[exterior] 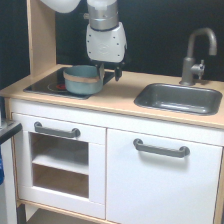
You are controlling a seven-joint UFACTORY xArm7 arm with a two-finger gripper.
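Note:
A blue-grey pot stands on the dark stove top at the left of the toy kitchen's counter. My gripper points down at the pot's right side, under the white hand of the arm. Its dark fingers are small against the dark background and close to the pot's rim. Whether they touch the pot or hold its edge cannot be made out.
To the right, a grey sink is set in the wooden counter, with a curved faucet behind it. Below are an open-fronted oven and a white cabinet door. Counter between stove and sink is clear.

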